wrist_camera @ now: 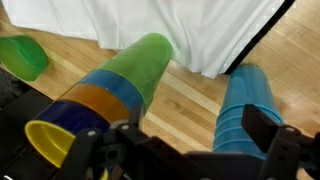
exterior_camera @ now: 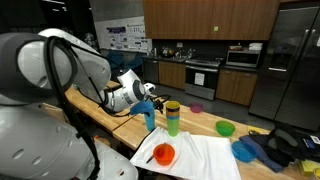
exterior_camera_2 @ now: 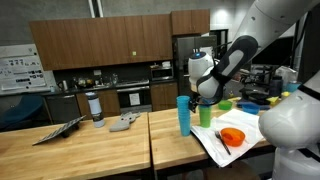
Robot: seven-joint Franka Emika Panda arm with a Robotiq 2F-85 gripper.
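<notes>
My gripper is open, its fingers spread along the bottom of the wrist view with nothing seen held between them. To its left in that view leans a stack of nested cups (wrist_camera: 118, 88) in green, orange, blue and yellow, close by one finger. A stack of blue cups (wrist_camera: 243, 100) shows on the other side, partly covered by the right finger. From exterior view 1, the blue stack (exterior_camera: 150, 121) stands left of the multicoloured stack (exterior_camera: 173, 124), and the gripper is near their upper parts. Whether a finger touches either stack cannot be told.
A white cloth (exterior_camera: 205, 155) covers the table's front, with an orange-red bowl (exterior_camera: 163, 154) on it. Green (exterior_camera: 225, 128) and blue (exterior_camera: 243, 151) bowls lie to the right, near dark items (exterior_camera: 285, 147). Bare wood shows left in exterior view 2.
</notes>
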